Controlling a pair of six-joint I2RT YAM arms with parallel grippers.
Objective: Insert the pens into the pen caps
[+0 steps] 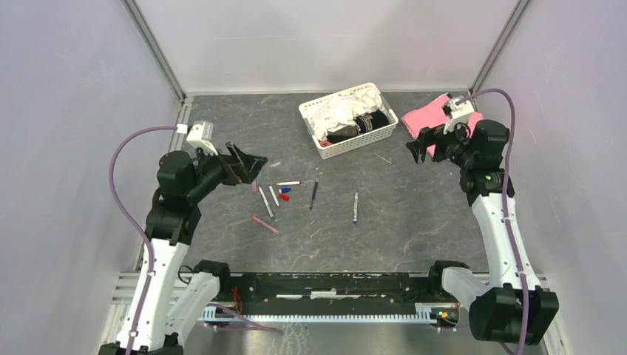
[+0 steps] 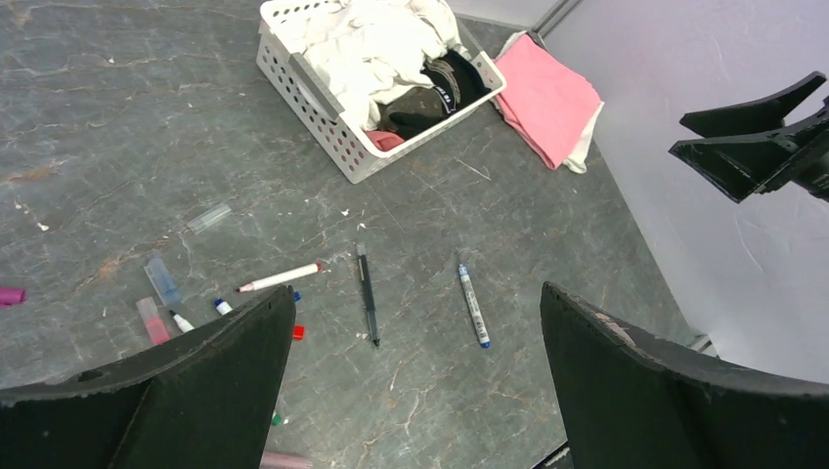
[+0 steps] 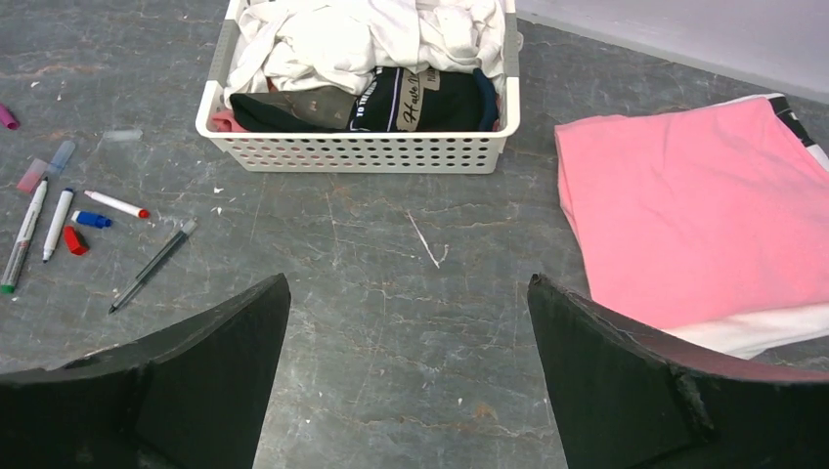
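Loose pens and caps lie scattered left of centre on the dark table. Among them are a white pen with a red end [image 3: 116, 203], a white pen with a blue end [image 3: 58, 224], a white pen with a green end [image 3: 24, 234] and a black pen [image 2: 367, 295]. A blue cap [image 3: 92, 219] and a red cap [image 3: 74, 240] rest beside them. A blue-and-white marker [image 2: 473, 306] lies apart to the right. My left gripper [image 1: 248, 166] hangs over the table's left side, open and empty. At the right, my right gripper [image 1: 416, 151] is also open, nothing between its fingers.
A white basket [image 3: 362, 153] filled with clothes stands at the back. Right of it lies a folded pink cloth [image 3: 694, 215]. Clear plastic tubes [image 2: 161, 281] and a magenta cap [image 2: 12, 296] are at the left. The front right of the table is bare.
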